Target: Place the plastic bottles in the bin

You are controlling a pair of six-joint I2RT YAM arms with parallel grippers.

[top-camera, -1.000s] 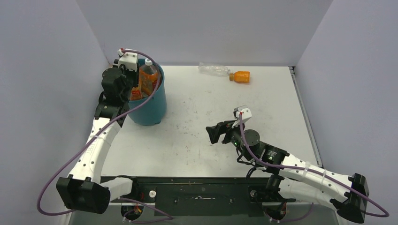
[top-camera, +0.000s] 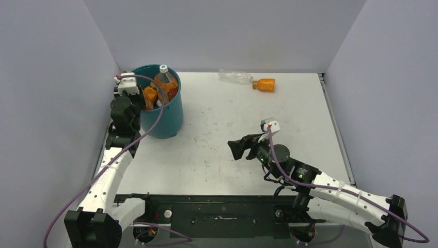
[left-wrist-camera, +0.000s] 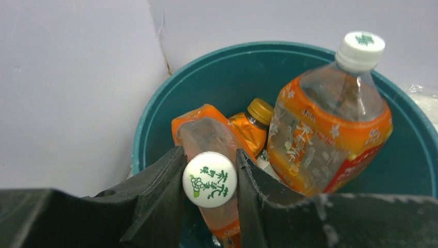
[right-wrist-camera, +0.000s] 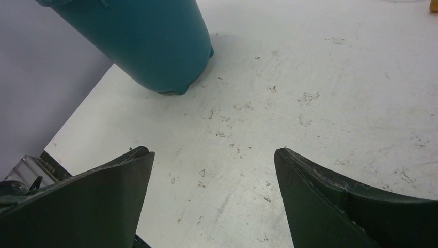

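The teal bin (top-camera: 168,123) stands at the back left of the table, filled with orange-labelled bottles. In the left wrist view, my left gripper is shut around the white cap (left-wrist-camera: 209,180) of an orange-labelled bottle (left-wrist-camera: 204,135), which tilts inside the bin. Beside it a larger capped bottle (left-wrist-camera: 330,124) leans up above the rim, and a small orange bottle (left-wrist-camera: 251,129) lies deeper between them. A clear bottle (top-camera: 235,76) and an orange bottle (top-camera: 264,84) lie on the table at the back. My right gripper is open, nothing between its fingers, above bare table.
The middle of the white table (top-camera: 206,150) is free, marked only by dark scuffs. Grey walls close in the left, back and right sides. Purple cables (top-camera: 116,157) run along both arms, the left one crossing in front of the bin.
The left gripper has moved left and toward the front edge, over the bin's left side. The right arm has shifted only slightly to the right.
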